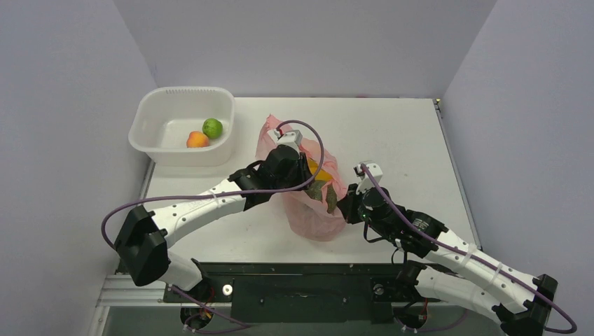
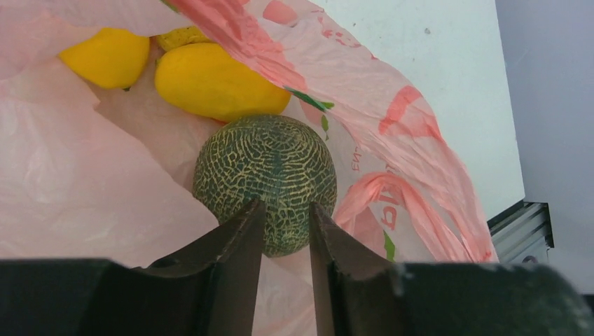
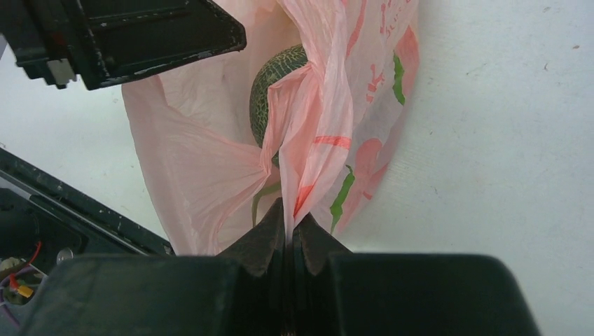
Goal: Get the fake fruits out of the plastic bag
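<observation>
A pink, thin plastic bag (image 1: 315, 217) stands on the table, its mouth open. Down in it lie a dark green netted melon (image 2: 270, 168), a long yellow fruit (image 2: 217, 82) and a rounder yellow fruit (image 2: 112, 57). My left gripper reaches into the mouth from the left, over the melon. Its fingers (image 2: 242, 245) stand a little apart in front of the melon; whether they touch it is unclear. At the bag's right edge my right gripper is shut on a gathered fold of the bag, bunched upward from between the fingertips.
At the back left, a white bin (image 1: 157, 115) holds a green fruit (image 1: 212, 128) and an orange one (image 1: 197, 139). Part of another yellow fruit (image 2: 183, 36) shows behind the long one. The table right of the bag is clear.
</observation>
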